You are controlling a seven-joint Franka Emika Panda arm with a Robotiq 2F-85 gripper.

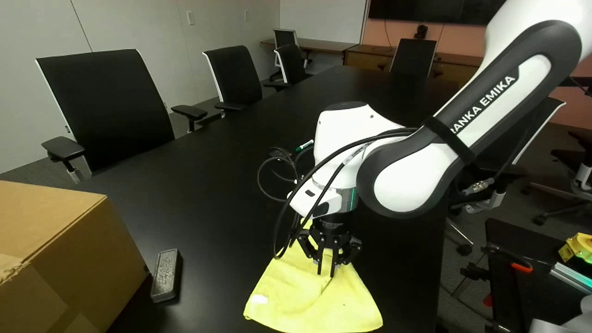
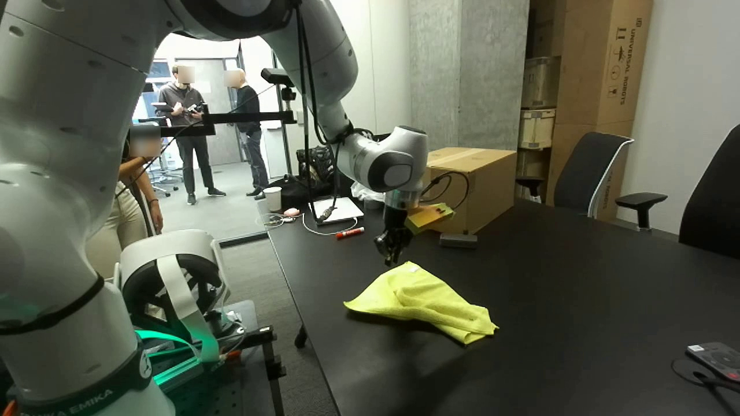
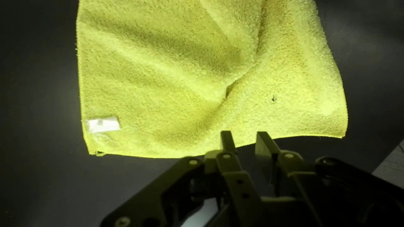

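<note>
A yellow cloth lies rumpled on the black table, with a raised fold across its middle. In the wrist view the cloth fills the upper middle, its white tag near the lower left corner. My gripper hangs over the cloth in exterior view 1, pointing down. Exterior view 2 shows the gripper above the table, clear of the cloth. Its fingers stand a short way apart, and nothing is seen held between them.
A cardboard box and a dark eraser are at the table's near left. A green marker lies farther back. In exterior view 2 a red marker lies near the table edge. Bare table surrounds the cloth.
</note>
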